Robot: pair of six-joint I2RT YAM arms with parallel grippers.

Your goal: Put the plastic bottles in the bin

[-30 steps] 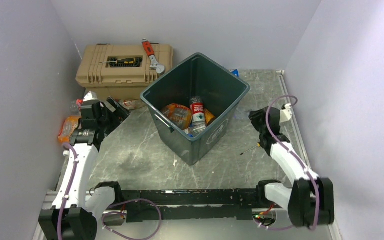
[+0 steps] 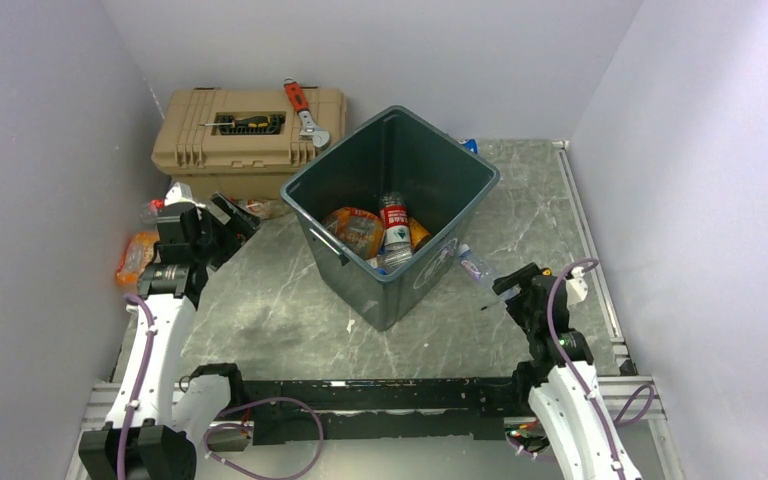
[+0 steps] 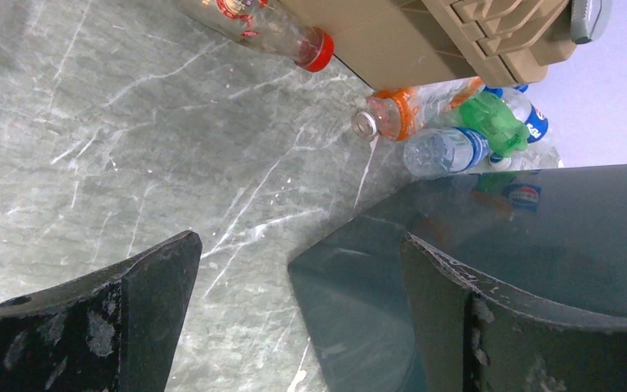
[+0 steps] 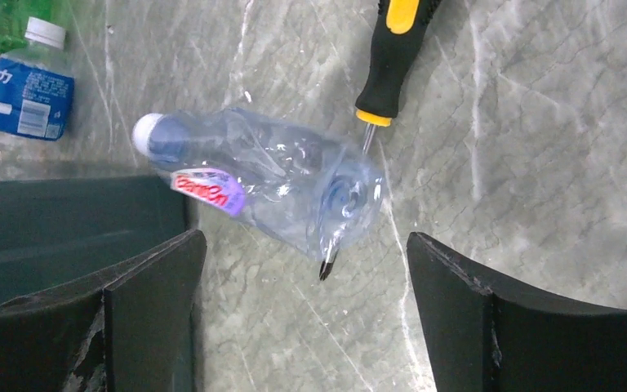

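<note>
The dark green bin (image 2: 325,275) holds several bottles. A clear blue-tinted bottle (image 4: 253,171) lies over the shaft of a screwdriver (image 4: 392,49), right of the bin, just beyond the open fingers of my right gripper (image 2: 513,283). My left gripper (image 2: 235,218) is open, empty, left of the bin. In the left wrist view a red-capped bottle (image 3: 265,33) and several others, including a green bottle (image 3: 494,122), lie by the case. More bottles, one with a blue label (image 4: 28,102), lie beside the bin in the right wrist view.
A tan case (image 2: 190,140) stands at the back left with a wrench (image 2: 310,130) and another screwdriver (image 2: 245,122) on it. Walls close in the floor on the left, back and right. Bare floor (image 2: 270,320) is clear at front left.
The left arm has barely moved.
</note>
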